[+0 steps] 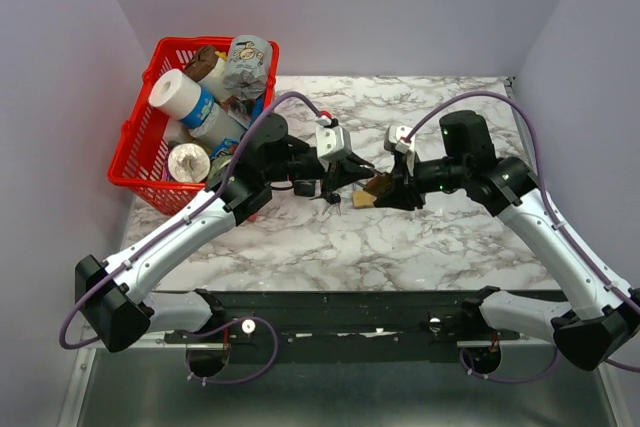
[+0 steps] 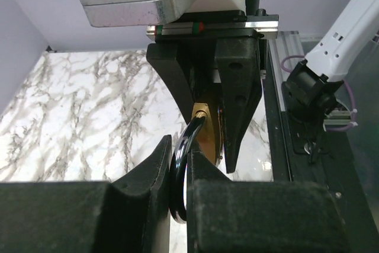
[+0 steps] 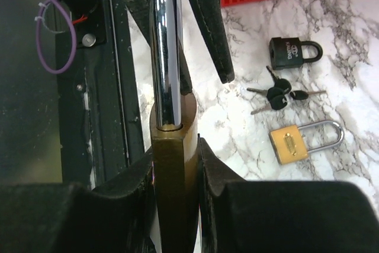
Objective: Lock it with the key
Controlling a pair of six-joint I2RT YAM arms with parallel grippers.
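Between my two grippers hangs a brass padlock [image 3: 176, 191] with a shiny silver shackle [image 3: 166, 57]. My left gripper is shut on the shackle, and my right gripper [image 1: 385, 187] is shut on the brass body. In the right wrist view one shackle leg meets the top of the body; the other leg's end is hidden, so I cannot tell whether it is seated. Several dark-headed keys [image 3: 277, 93] lie on the marble table, away from both grippers.
On the table lie a black padlock [image 3: 287, 53] and a second brass padlock [image 3: 289, 145], its shackle a silver U. A red basket [image 1: 120, 162] full of goods stands at the back left. The marble is bare toward the right and front.
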